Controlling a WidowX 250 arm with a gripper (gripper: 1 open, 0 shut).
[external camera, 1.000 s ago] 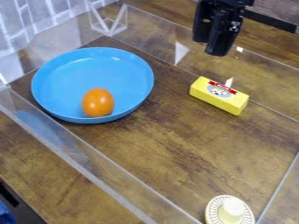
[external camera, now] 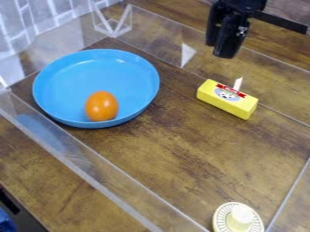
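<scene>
My gripper (external camera: pixel 226 45) hangs dark at the top of the camera view, above and behind a yellow box (external camera: pixel 227 101) with a white and red label, which lies on the wooden table. A blue plate (external camera: pixel 67 82) on the left holds an orange ball (external camera: pixel 101 105). Whether the fingers are open or shut is unclear at this size.
A round white object (external camera: pixel 238 219) sits at the bottom right. Transparent walls edge the wooden work area (external camera: pixel 158 163). The table's middle and lower part are clear.
My gripper has shifted slightly at the top of the view; the objects on the table look unmoved.
</scene>
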